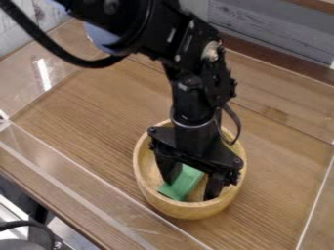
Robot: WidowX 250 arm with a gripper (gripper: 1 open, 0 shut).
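Observation:
A round wooden bowl (166, 203) stands on the wooden table. Inside it lies a green block (179, 184). My black gripper (193, 181) reaches down into the bowl from above, its open fingers on either side of the block and partly covering it. Whether the fingers touch the block cannot be told.
The table (78, 117) has clear wooden surface left and right of the bowl. A pale wall (261, 29) runs along the back. The table's edge with a dark cable lies at the lower left.

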